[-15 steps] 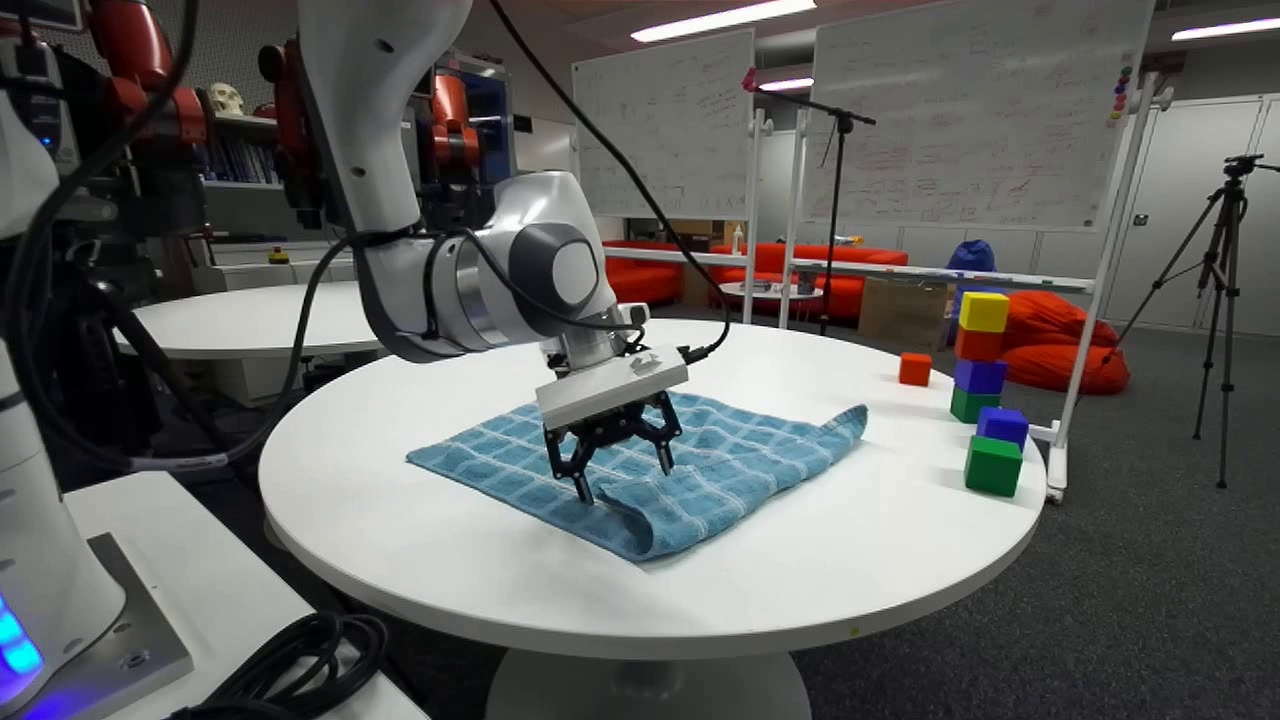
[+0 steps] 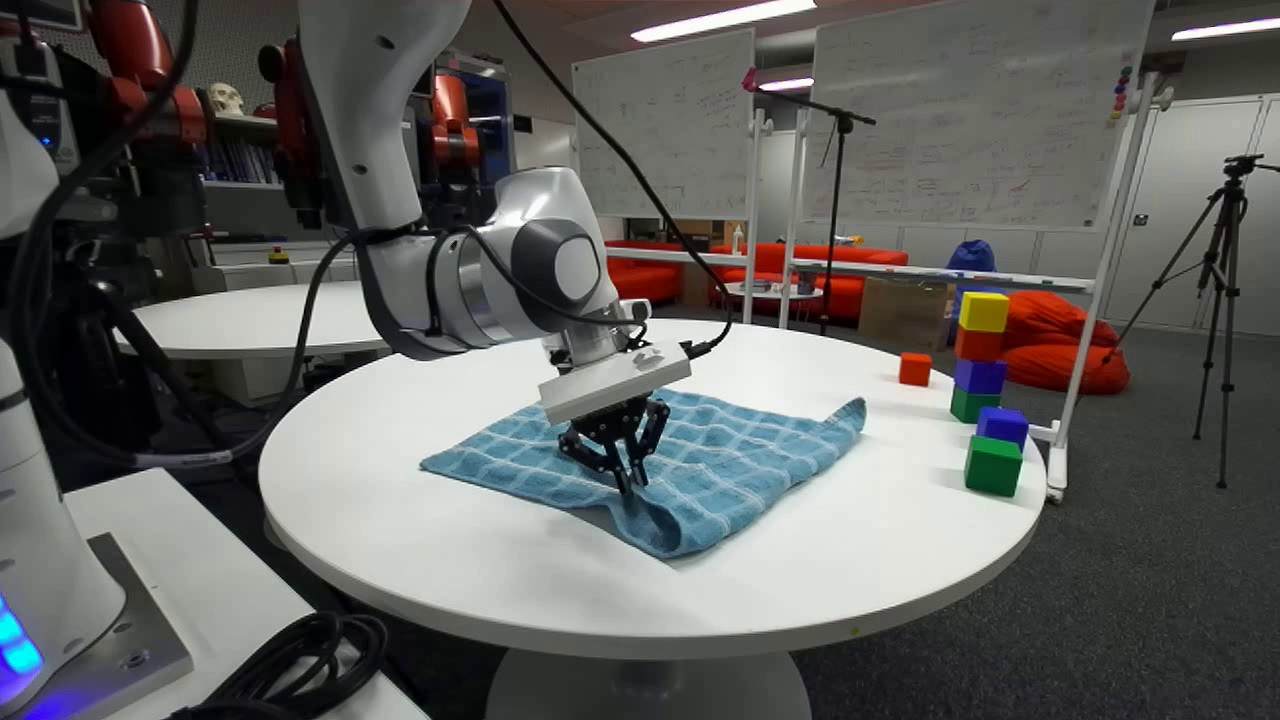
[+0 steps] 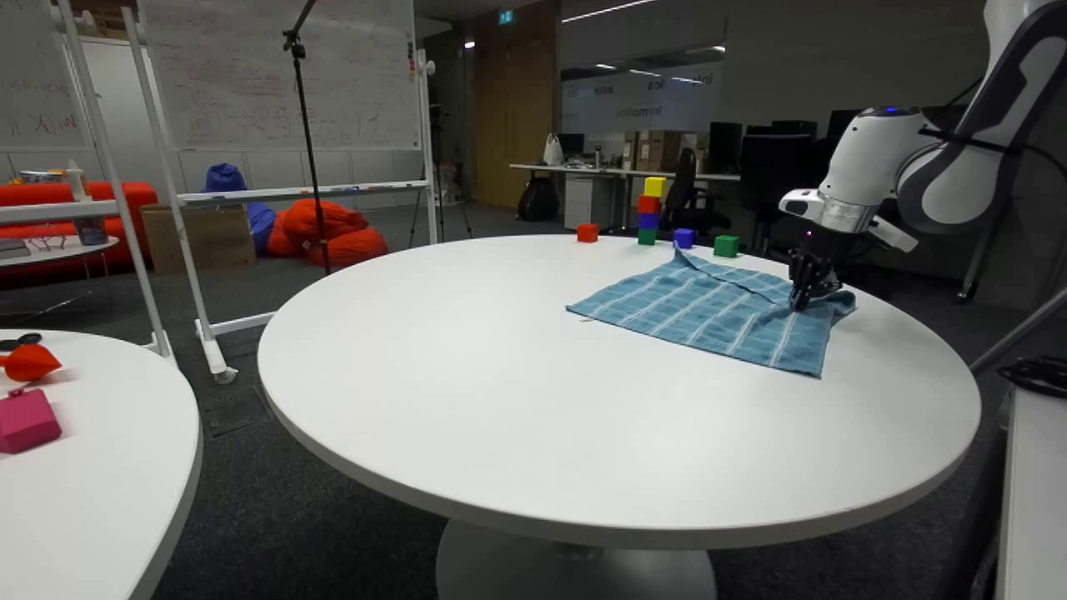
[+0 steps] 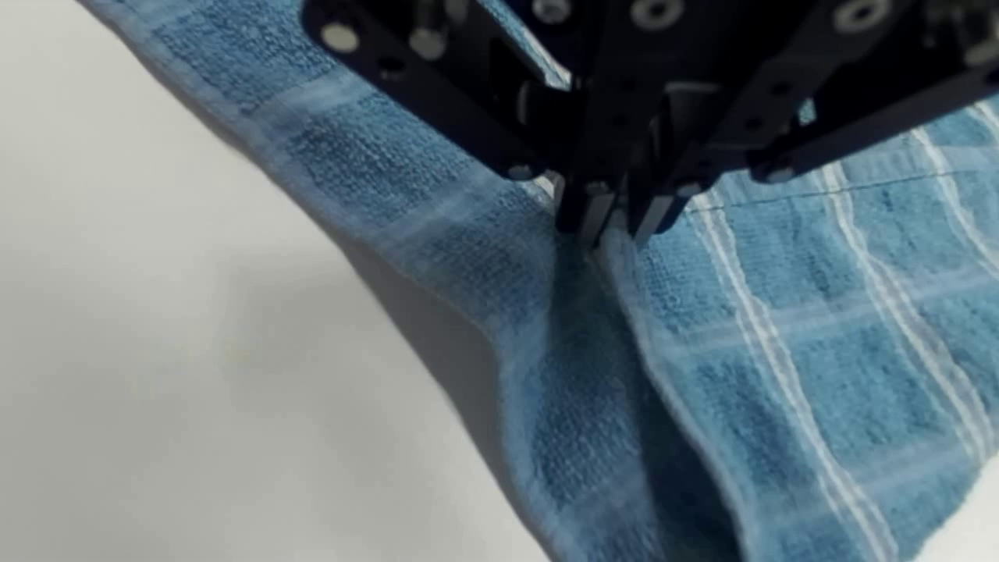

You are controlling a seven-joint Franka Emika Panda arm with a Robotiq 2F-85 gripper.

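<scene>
A blue towel [image 2: 744,450] with white check lines lies on the round white table, one side folded over and its near edge curled into a loop. In the wrist view the folded flap of the towel [image 4: 777,309] lies on the right, and the lower layer runs along the left. My gripper points down at the flap's edge, shut on a pinch of the cloth. From the side, the gripper [image 2: 632,480] sits low at the towel's near part; in the second exterior view the gripper [image 3: 800,300] touches the cloth's right portion.
A stack of yellow, red, blue and green blocks [image 2: 980,360] stands near the table's far right edge. Around it are a red block [image 2: 914,368], a blue block [image 2: 1003,426] and a green block [image 2: 993,466]. The white tabletop [image 3: 480,400] is bare over a wide area.
The gripper's fingers were spread wide over the towel a second ago; they have come together on the cloth. The towel's near left edge has drawn slightly to the right, and the curl has shifted.
</scene>
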